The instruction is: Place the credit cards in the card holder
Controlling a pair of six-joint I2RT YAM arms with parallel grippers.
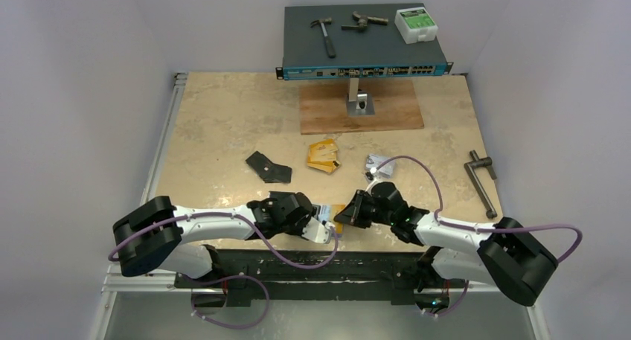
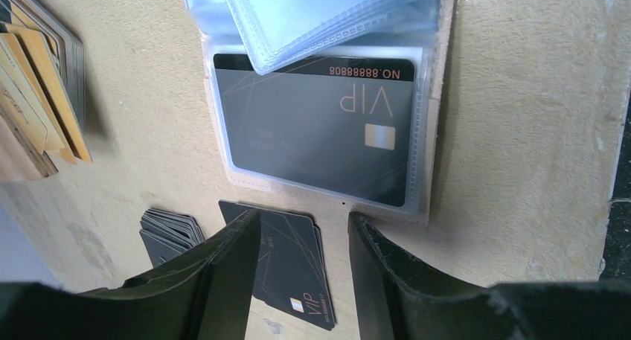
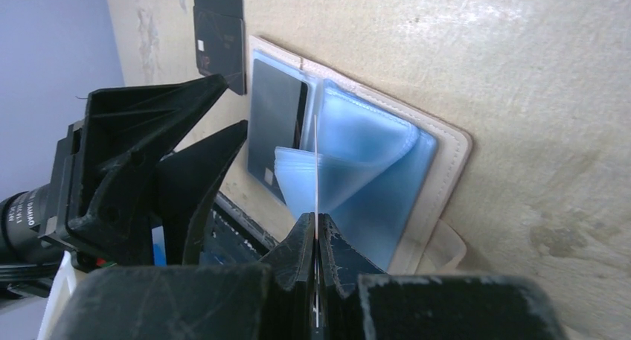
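Note:
The card holder [image 2: 439,94] lies flat on the table, a black VIP card [image 2: 312,132] in one clear pocket. Its bluish clear sleeves [image 3: 368,139] are partly lifted and folded over. My right gripper is shut on a gold card [image 1: 338,210]; in the right wrist view this card appears edge-on as a thin upright line over the sleeves. Beside the holder, my left gripper stands open, nothing gripped, its fingers [image 3: 201,158] apart. Loose black cards [image 2: 290,269] lie on the table below and between those fingers in the left wrist view.
Fanned black cards [image 1: 268,169], gold cards [image 1: 322,155] and silver cards [image 1: 380,164] lie farther back on the table. A wooden board [image 1: 320,117] with a stand is behind them. A dark grey pipe-like object rests at the right edge. The table's left part is clear.

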